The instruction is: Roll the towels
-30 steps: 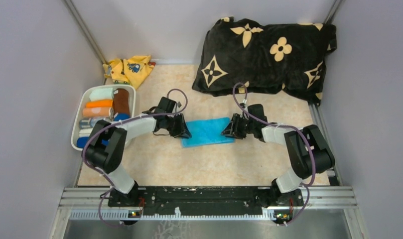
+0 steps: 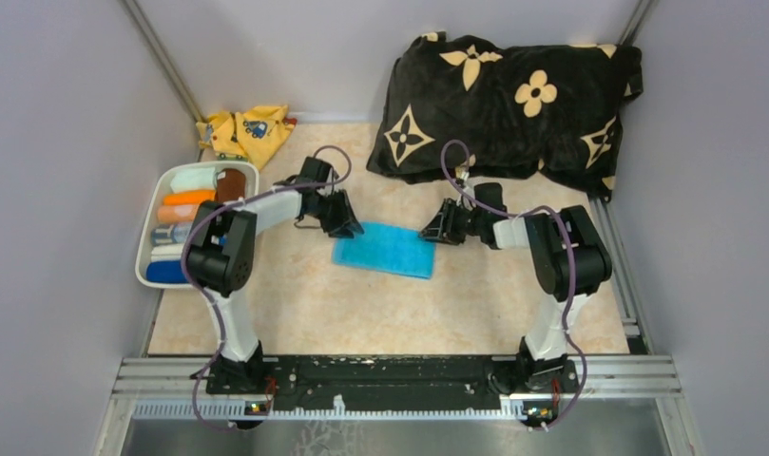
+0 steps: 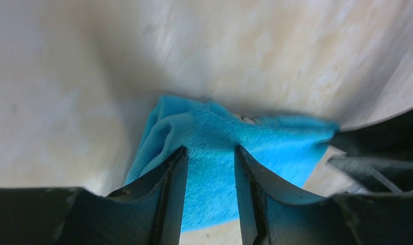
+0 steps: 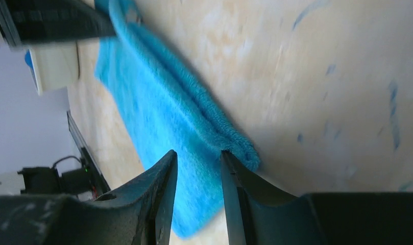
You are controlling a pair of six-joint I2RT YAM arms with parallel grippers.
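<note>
A light blue towel (image 2: 385, 252), folded into a flat oblong, lies in the middle of the table. At its far left corner is my left gripper (image 2: 352, 231), and at its far right corner my right gripper (image 2: 428, 233). In the left wrist view the fingers (image 3: 176, 176) stand apart over the towel (image 3: 214, 138), whose far edge is bent up in a loose fold. The right wrist view likewise has parted fingers (image 4: 166, 176) over the towel (image 4: 178, 148), the fold running towards the other gripper. Whether fingertips touch the cloth cannot be told.
At the left a white bin (image 2: 144, 249) holds several rolled towels, with the left arm partly above it. A yellow cloth (image 2: 257, 135) lies behind it. A black patterned blanket (image 2: 504, 109) covers the back right. Table in front of the towel is bare.
Over the last second the towel has shifted slightly left and turned, its right end now nearer the front. Both grippers have moved towards its far edge.
</note>
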